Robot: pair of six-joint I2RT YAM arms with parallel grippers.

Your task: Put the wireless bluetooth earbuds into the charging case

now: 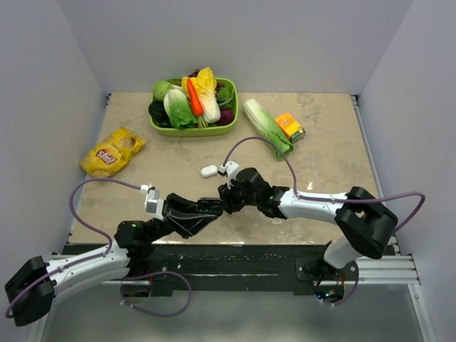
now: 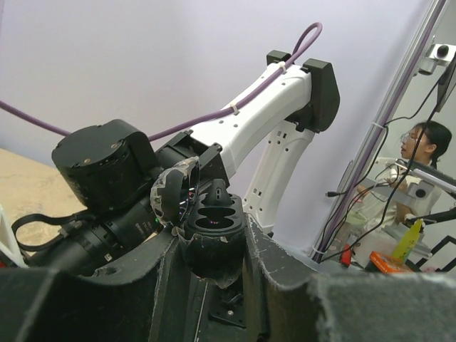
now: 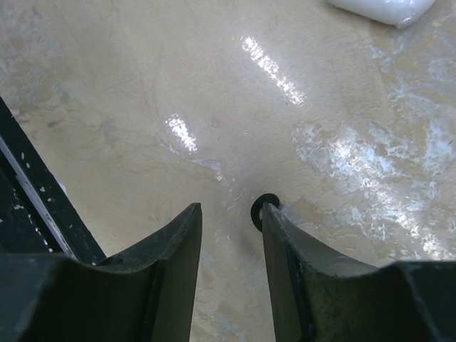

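Note:
A black charging case (image 2: 212, 239) is clamped upright between the fingers of my left gripper, which is shut on it. Its lid (image 2: 177, 192) stands open to one side, and round hollows show inside; whether an earbud sits in them I cannot tell. In the right wrist view, a small black curved piece (image 3: 258, 209), probably an earbud, shows right by the right-hand fingertip. It seems to lie on the table, though contact is unclear. My right gripper is part open, with bare tabletop visible between its fingers.
A white object (image 1: 209, 171) lies just beyond the right gripper. Farther back are a green vegetable basket (image 1: 164, 130), a cabbage (image 1: 265, 125) and an orange box (image 1: 290, 127); a yellow chip bag (image 1: 112, 152) lies left. The two grippers are close together near the front edge.

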